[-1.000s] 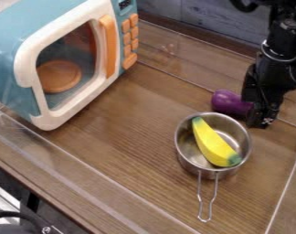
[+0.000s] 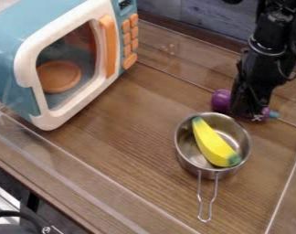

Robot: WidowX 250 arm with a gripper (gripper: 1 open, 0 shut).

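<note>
My black gripper [image 2: 248, 108] reaches down from the top right onto a purple eggplant-like object [image 2: 223, 101] behind the pot; its fingertips are dark and partly merged with that object, so what lies between them is unclear. A steel pot [image 2: 187, 141] with a long wire handle stands in front, holding a yellow banana [image 2: 213, 143].
A blue toy microwave [image 2: 26, 32] with its white-framed opening and an orange plate [image 2: 59, 75] inside stands at the left. The wooden counter [image 2: 114, 160] is clear in the middle and front left.
My gripper has shifted slightly back and to the left over the purple object, which is now more covered by it. The pot and banana are unmoved.
</note>
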